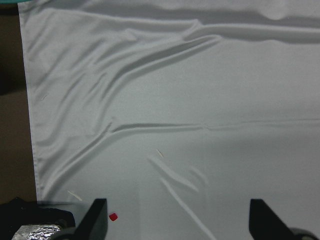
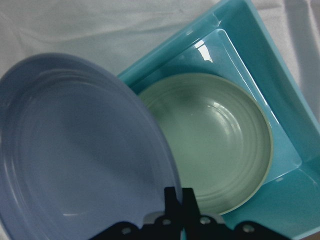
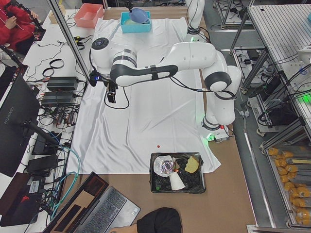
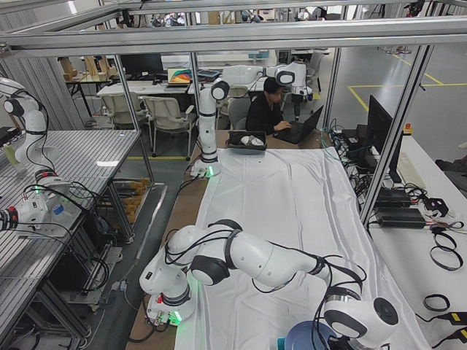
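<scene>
My right gripper is shut on the rim of a blue plate (image 2: 75, 150), which it holds over a cyan bin (image 2: 280, 200). A pale green plate (image 2: 215, 140) lies in that bin, partly covered by the blue one. In the camera left view the blue plate (image 3: 140, 15) shows at the top, at the bin (image 3: 131, 28). My left gripper hangs open above the white cloth, nothing between its fingers in the left wrist view; a small red piece (image 1: 113, 216) lies on the cloth below it.
A black tray (image 3: 177, 187) with foil and other items sits on the brown board at the near end, beside a laptop (image 3: 109, 208). The middle of the cloth (image 3: 150, 121) is clear. Monitors and cables line the left.
</scene>
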